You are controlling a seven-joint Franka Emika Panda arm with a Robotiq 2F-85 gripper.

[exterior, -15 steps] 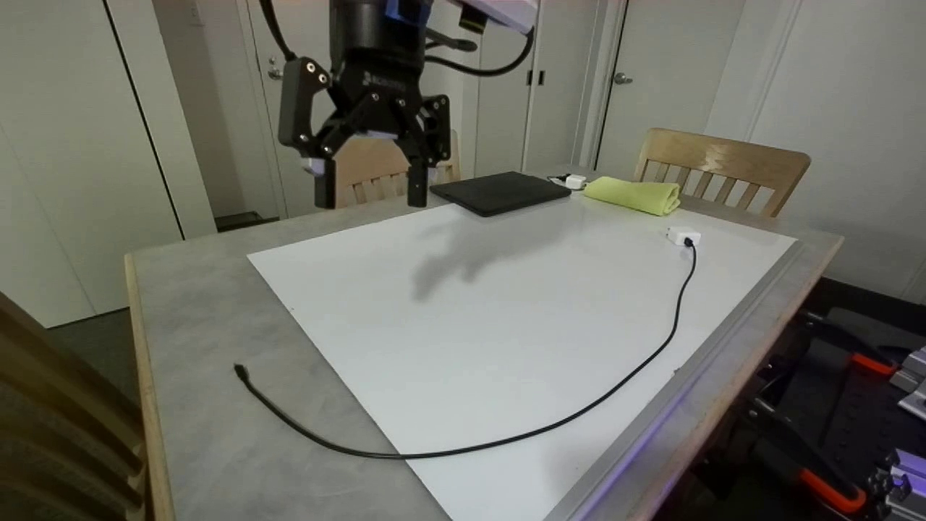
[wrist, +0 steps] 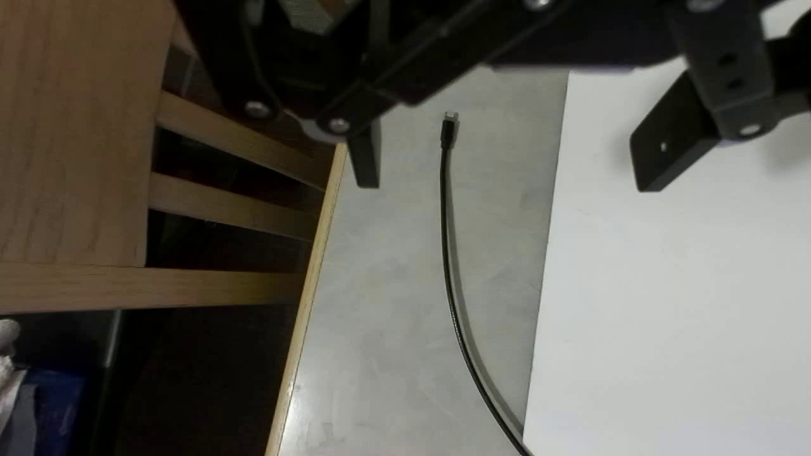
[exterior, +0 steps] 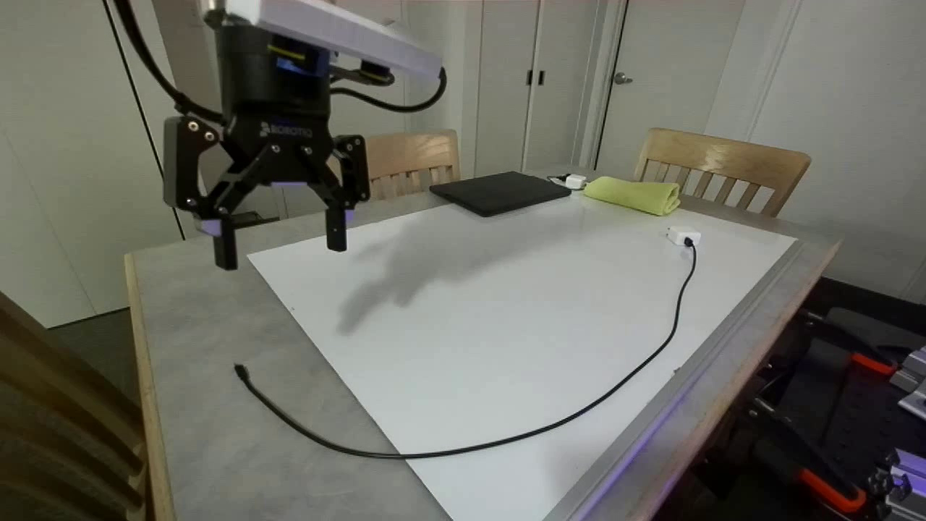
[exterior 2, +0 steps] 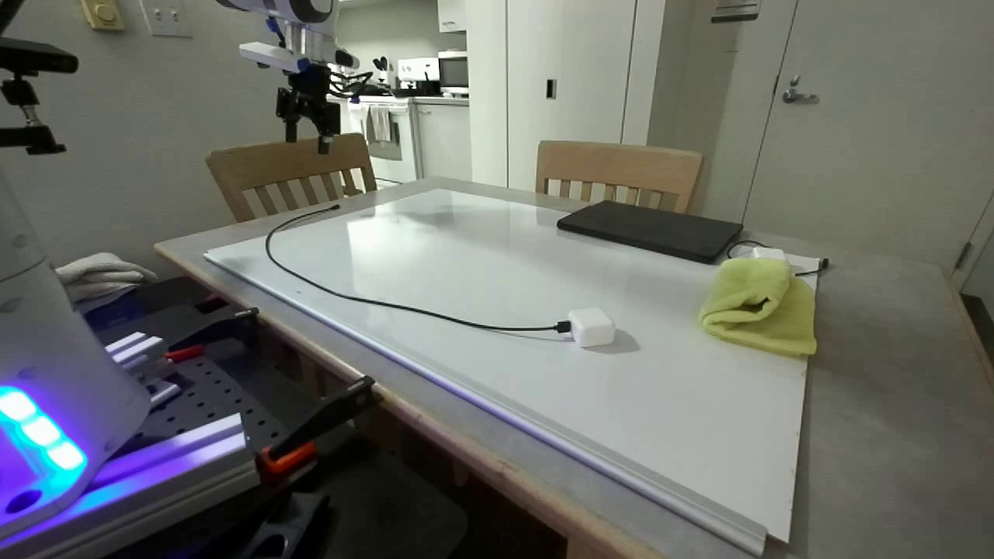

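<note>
A black cable (exterior: 518, 440) curves over the table, its free plug (wrist: 449, 130) lying on the bare grey tabletop near the table's edge. The cable's other end runs into a white charger block (exterior 2: 591, 327) on the white board. My gripper (exterior: 282, 247) hangs in the air above the table's far left part, open and empty. From the wrist, the plug shows below, between the two spread fingers in the picture and clear of both. One of the fingers (wrist: 673, 135) shows over the white board, the other near the table edge.
The white board (exterior: 521, 304) is mostly bare. A closed black laptop (exterior 2: 650, 230), a folded yellow-green cloth (exterior 2: 761, 306) and a second white block (exterior: 575, 181) rest along the far side. Wooden chairs (exterior 2: 619, 168) stand around the table.
In exterior view 1 my gripper has moved left and lower, and its shadow has shifted left too. It has stayed open. Cable, charger, laptop and cloth have not moved.
</note>
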